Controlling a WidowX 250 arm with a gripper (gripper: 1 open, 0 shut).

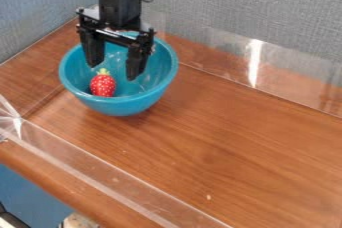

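A turquoise bowl [144, 100] stands at the left of the wooden table, with a red strawberry [103, 86] resting inside toward its front left. My black gripper [115, 66] is open over the bowl, its two fingers reaching down inside the rim, above and behind the strawberry, with nothing visible between them.
The wooden table [241, 162] is clear to the right and front. Transparent barriers run along its back and front-left edges, with grey textured walls behind.
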